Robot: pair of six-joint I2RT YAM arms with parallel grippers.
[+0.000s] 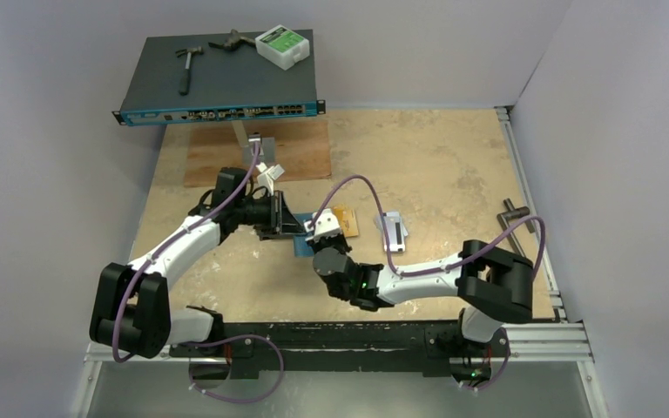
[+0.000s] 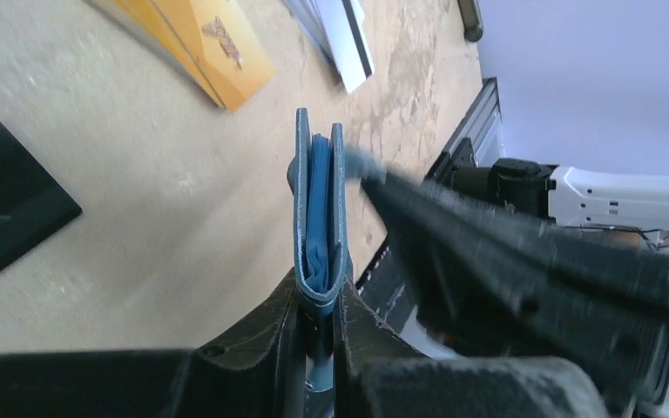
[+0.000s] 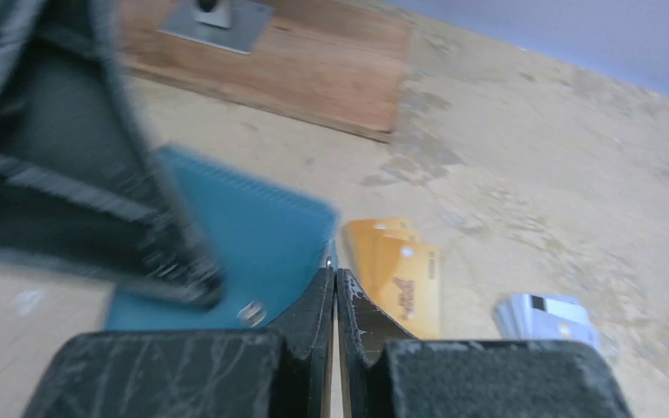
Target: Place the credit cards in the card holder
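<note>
In the left wrist view the blue card holder [image 2: 318, 200] stands edge-on, and my left gripper is shut on its lower part. Its two walls are slightly parted at the top. Beside the holder's right side is my right gripper, shut, its tips at the holder's edge; whether they pinch that edge is unclear. Orange cards [image 3: 405, 279] lie fanned on the table just right of the holder. Farther right is a small stack of pale cards [image 1: 393, 232], the top one with a black stripe.
A flat black item [image 2: 9, 200] lies on the table near the left gripper. Behind is a wooden board [image 1: 305, 148] under a raised dark equipment box [image 1: 226, 74]. Dark tools [image 1: 516, 213] rest by the right rail. The table's back right is clear.
</note>
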